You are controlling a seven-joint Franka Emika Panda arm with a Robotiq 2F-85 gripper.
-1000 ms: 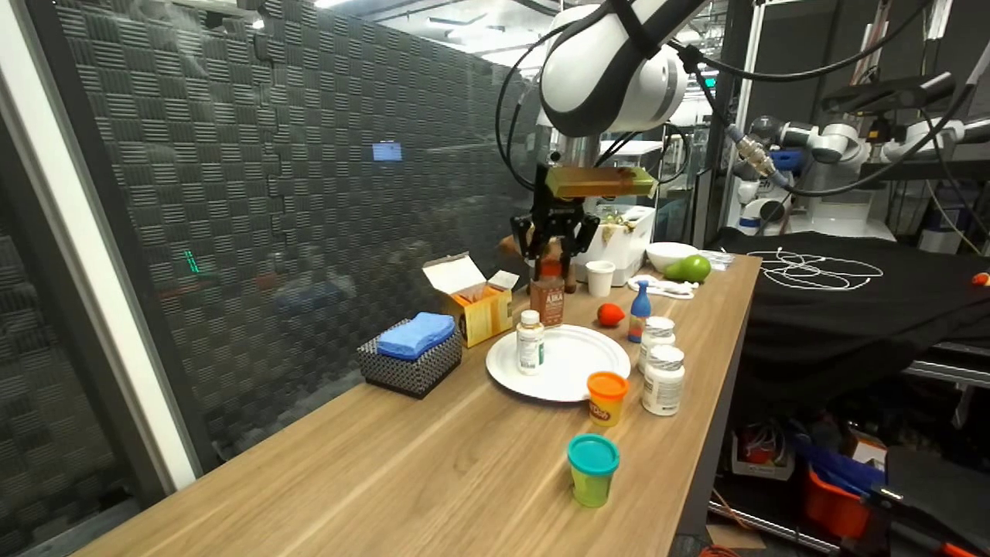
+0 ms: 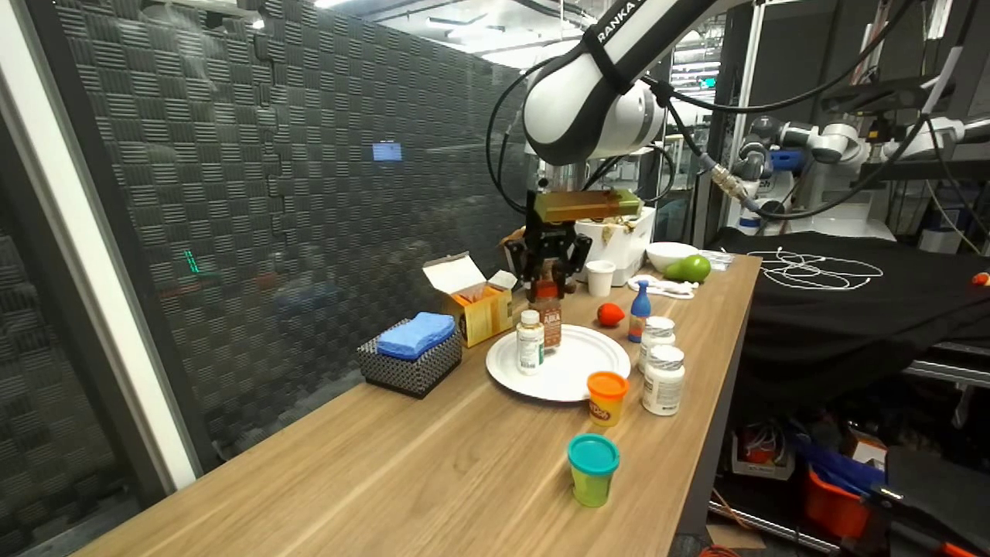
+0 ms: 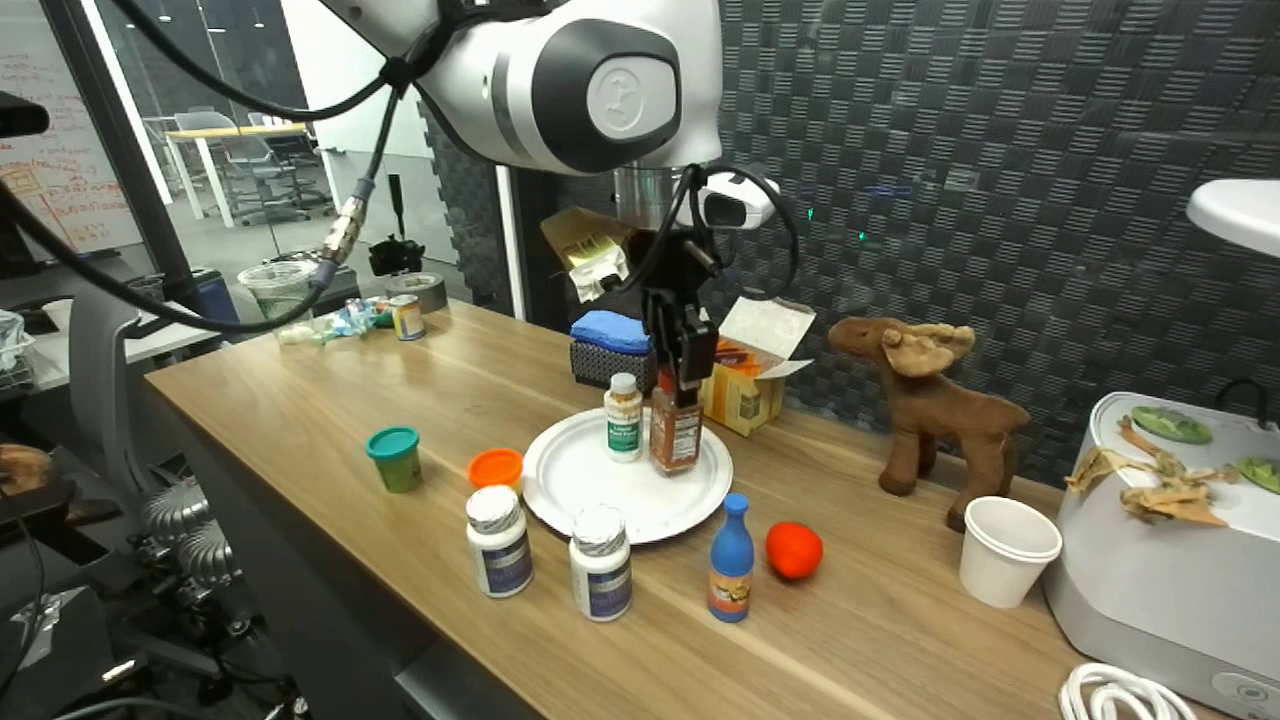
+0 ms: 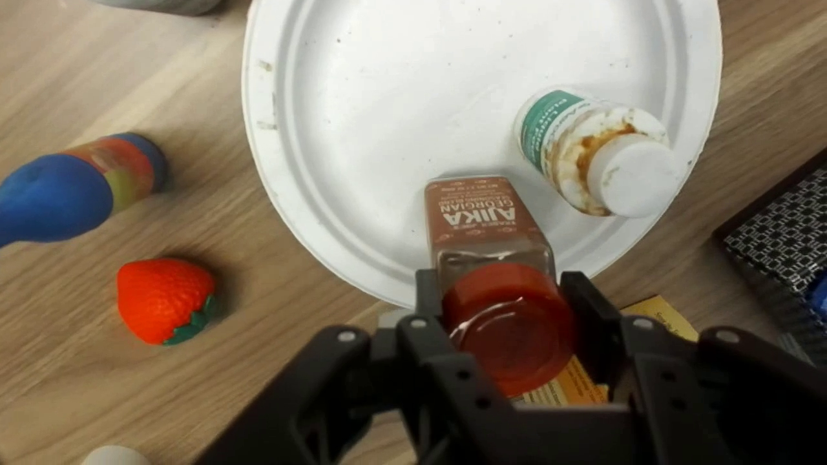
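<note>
A spice jar with a red cap and a brown "Ajika" label point(image 4: 478, 209) is upright at the plate's edge nearest my gripper. My gripper is shut on this jar around its red cap, one finger on either side. In exterior view 2 the jar point(image 3: 675, 434) appears at or just over the white plate point(image 3: 564, 480); whether its base touches cannot be told. Beside it on the plate stands a white bottle with a green label point(image 3: 624, 418), apart from the jar and the fingers.
An open yellow box point(image 2: 487, 311) and a black basket with blue cloth point(image 2: 408, 357) stand close behind the plate. Around its front are white pill bottles point(image 3: 498, 546), a blue bottle point(image 3: 729, 564), a red strawberry point(image 4: 164, 301) and an orange-lidded tub point(image 2: 608, 399). The table's near left is clear.
The arm has come lower and slightly toward exterior view 1's camera, carrying the jar from above the plate's far edge down over the plate. The other objects have stayed put.
</note>
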